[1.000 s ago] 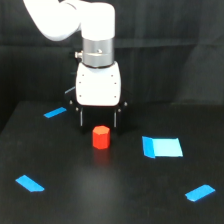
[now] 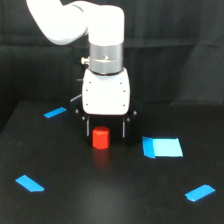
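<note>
A small red block (image 2: 101, 139) rests on the black table, left of the middle of the view. My gripper (image 2: 106, 130) points down right at the block, its two thin dark fingers spread wide apart. One finger shows to the left of the block and the other to its right, with a wider gap on the right. Neither finger visibly touches the block. Whether the fingers are level with it in depth is hard to tell.
At the right lies a light blue square (image 2: 168, 147) with a darker blue strip (image 2: 148, 147) along its left side. Blue tape pieces mark the table at back left (image 2: 55, 112), front left (image 2: 30, 184) and front right (image 2: 200, 193). The front middle is bare.
My gripper has come down and slightly right, so its fingers now reach the block's height in the view. The block stays where it was.
</note>
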